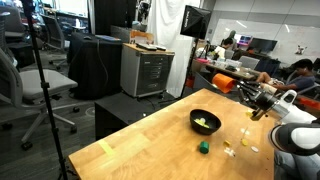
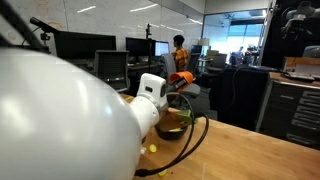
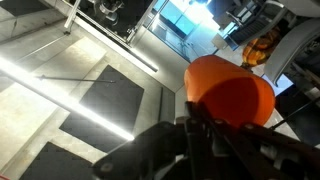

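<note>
An orange cup [image 1: 222, 82] is held up in the air beyond the black bowl [image 1: 205, 122] in exterior view 1. My gripper [image 1: 238, 88] is shut on it. In exterior view 2 the cup [image 2: 181, 77] shows above the bowl [image 2: 172, 132], partly behind the arm. The wrist view has the orange cup [image 3: 228, 88] close in front of the dark fingers, with ceiling and lights behind it, so the gripper is tilted upward. Yellow pieces [image 1: 202, 122] lie in the bowl. What the cup contains cannot be seen.
A green object [image 1: 204, 147] stands on the wooden table [image 1: 150, 145] in front of the bowl. Several small yellow pieces [image 1: 229, 151] lie to the right, near the arm's base. The table's left part is clear. A dark cabinet [image 1: 145, 70] stands beyond the table.
</note>
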